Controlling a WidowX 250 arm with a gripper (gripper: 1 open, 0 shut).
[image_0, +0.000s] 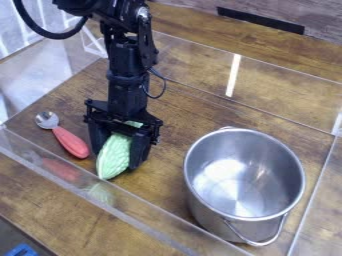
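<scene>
My black gripper (123, 130) points straight down at the left-centre of the camera view, directly over a pale green object (116, 156) lying on the wooden table. Its fingers surround the upper part of the green object and hide much of it; whether they grip it I cannot tell. Left of it lies a spoon with a red handle (72, 141) and a metal head.
A large steel pot (241, 180) stands at the right. A clear panel runs across the lower left, in front of the green object. The table (247, 95) is bare behind the pot and right of the arm.
</scene>
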